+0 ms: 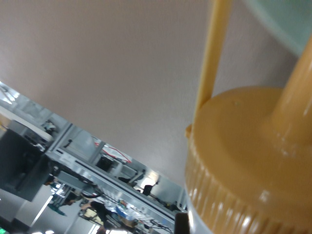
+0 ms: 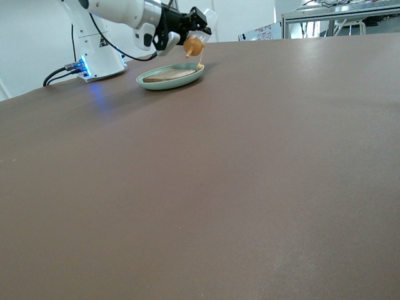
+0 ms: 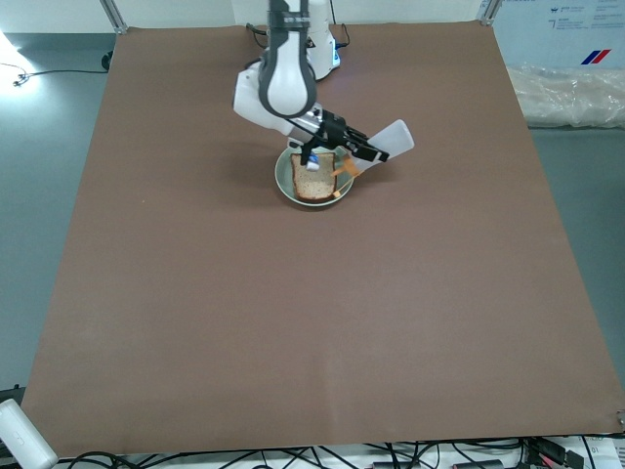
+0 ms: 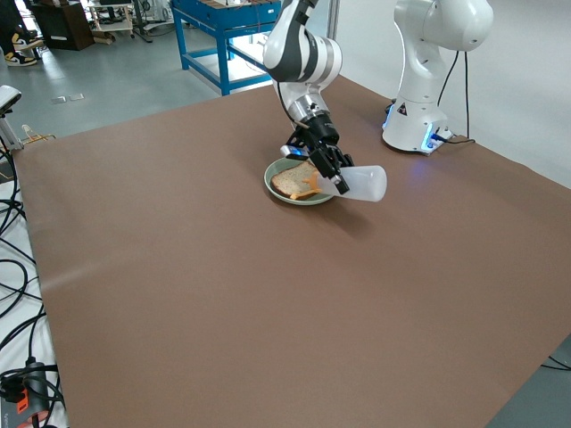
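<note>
A slice of bread (image 3: 311,179) lies on a pale green plate (image 2: 150,84) near the robot's base. Just over it, my gripper (image 4: 332,169) is shut on a translucent squeeze bottle (image 4: 364,183) with an orange-yellow cap (image 2: 193,46), held tilted with its nozzle toward the plate. In the top view, a thin yellowish strip hangs from the cap to the plate's edge. In the wrist view the cap (image 1: 243,161) fills the right side, a thin yellow piece beside it, with part of the plate behind.
The rest of the brown table (image 3: 322,313) is clear. The white robot base (image 4: 411,120) with cables stands at the back, behind the plate. Cables and equipment lie off the table's edge.
</note>
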